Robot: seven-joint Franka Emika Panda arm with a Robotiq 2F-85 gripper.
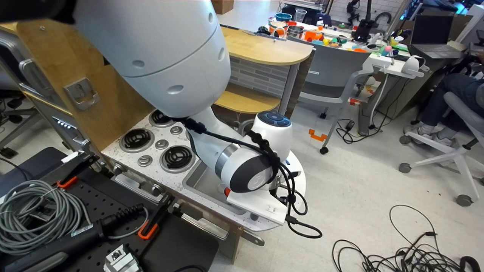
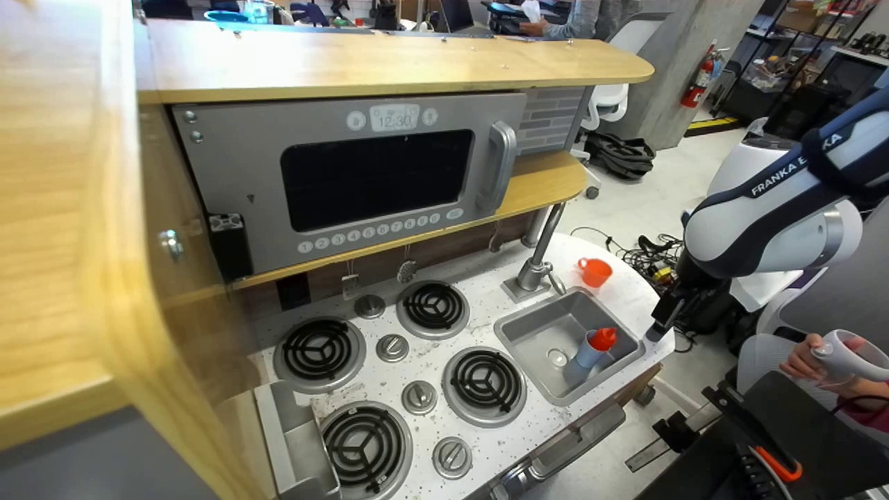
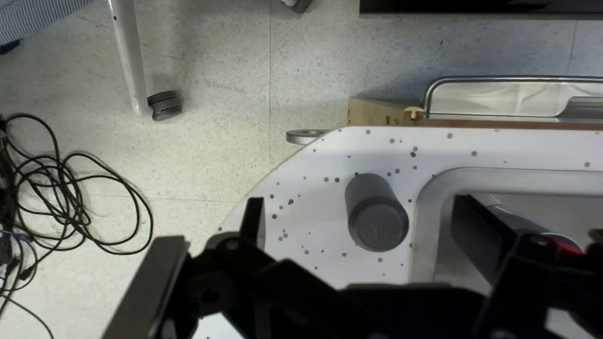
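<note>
My open gripper is over the counter's rounded end, its black fingers [image 3: 252, 217] wide apart. A dark grey cylinder [image 3: 377, 217] stands on the counter and appears between them in the wrist view, nearer the right finger. Whether the fingertips reach down beside it I cannot tell. In exterior view 2 the gripper [image 2: 662, 323] is at the counter's right edge, right of the sink [image 2: 526, 329]. Inside that sink a blue-grey cup [image 2: 587, 354] leans with a red object [image 2: 602, 337] at its top. The right finger partly covers this cup [image 3: 517, 220] in the wrist view.
An orange cup [image 2: 594, 271] sits behind the sink, near the faucet [image 2: 537, 267]. Several stove burners [image 2: 483, 379] and knobs lie to the left, below a microwave [image 2: 358, 167]. Beyond the counter's rounded edge is open floor with tangled cables [image 3: 68, 192].
</note>
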